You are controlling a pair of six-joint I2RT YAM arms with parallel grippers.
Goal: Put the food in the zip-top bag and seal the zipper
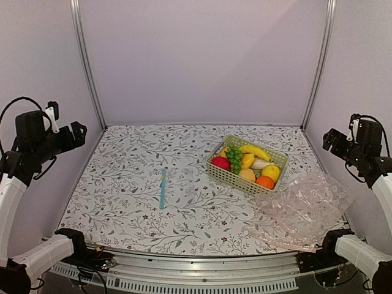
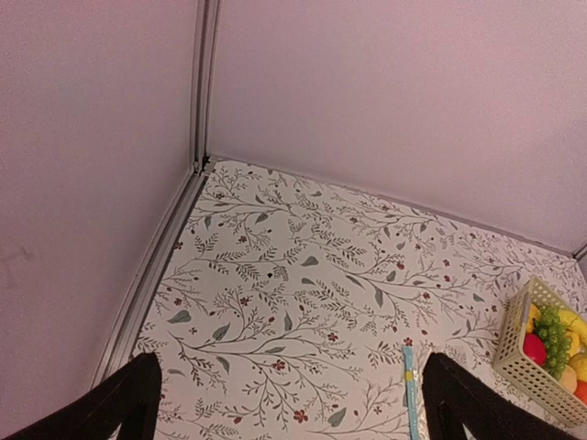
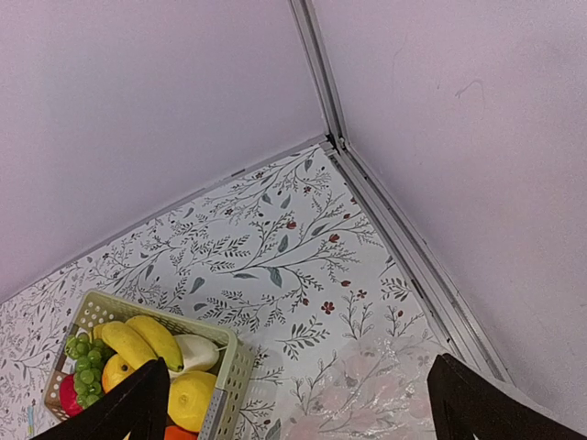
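A pale basket (image 1: 230, 180) holds play food: green grapes (image 1: 235, 158), bananas (image 1: 260, 152), an orange (image 1: 265, 182), red and yellow fruit and others. Crumpled clear plastic (image 1: 300, 214) lies flat to its right and front. A clear bag with a light blue zipper strip (image 1: 163, 188) lies left of the basket. My left gripper (image 1: 78, 134) hangs high at the left wall, open and empty, with the strip and basket at the lower right of its wrist view. My right gripper (image 1: 332, 139) hangs high at the right, open and empty, above the plastic's side of the table.
The floral table (image 1: 122, 196) is clear at its far left and along the back. Pale walls (image 1: 202, 55) enclose it at the back and both sides, and a metal rail (image 1: 202, 260) runs along the front edge.
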